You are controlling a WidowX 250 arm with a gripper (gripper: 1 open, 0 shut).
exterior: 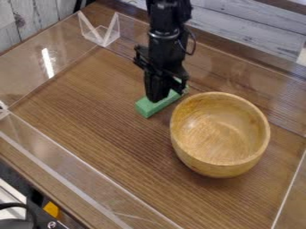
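My black gripper (159, 89) hangs down at the centre of the view, its tip over the middle of a flat green block (155, 105) lying on the wooden table. Whether it touches the block is hard to tell. The fingers look close together, shut, with nothing clearly between them. A large wooden bowl (220, 137) sits to the right, just beside the block, partly in front of its right side.
The wooden table (96, 143) is clear to the left and in front. A clear plastic V-shaped piece stands at the back left, and a white slatted wall runs along the back right.
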